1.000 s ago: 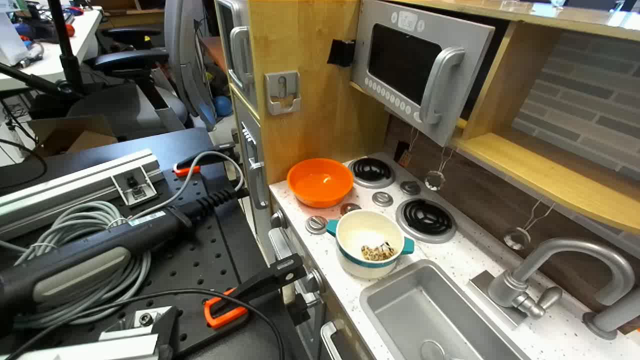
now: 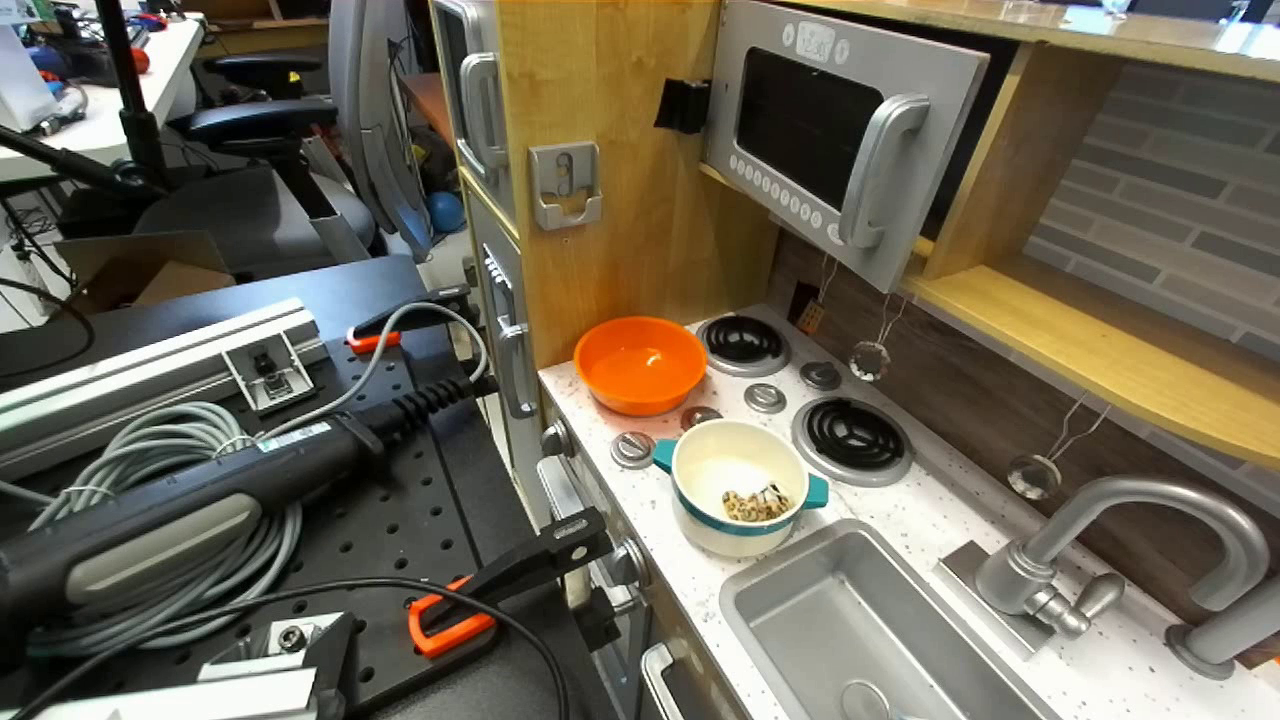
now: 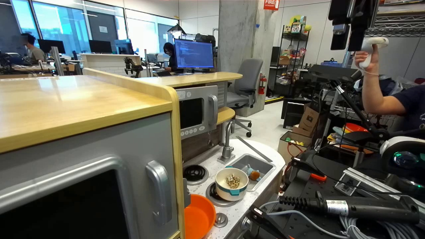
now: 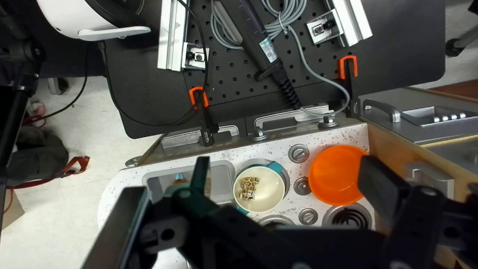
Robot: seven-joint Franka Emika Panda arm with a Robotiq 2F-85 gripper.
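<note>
A cream pot [image 2: 726,450] with teal handles stands on the counter between the sink and the orange bowl. Inside it lies a small leopard-spotted toy [image 2: 756,502]. The orange bowl [image 2: 642,364] appears empty beside the stove knobs. A brown-orange and blue toy [image 3: 253,173] rests in the grey sink [image 3: 266,163]; the wrist view shows only part of it, behind a finger. My gripper is high above the counter, its dark fingers wide apart, with nothing visible between them and no contact with the pot or bowl.
Beside the counter, a black table [image 4: 251,92] carries a cable coil, a dark tool [image 4: 255,38] and orange clamps. A faucet [image 2: 1128,528] rises behind the sink. The microwave [image 2: 828,132] and a wooden shelf [image 2: 1104,348] overhang the counter's back. A tall cabinet borders the bowl.
</note>
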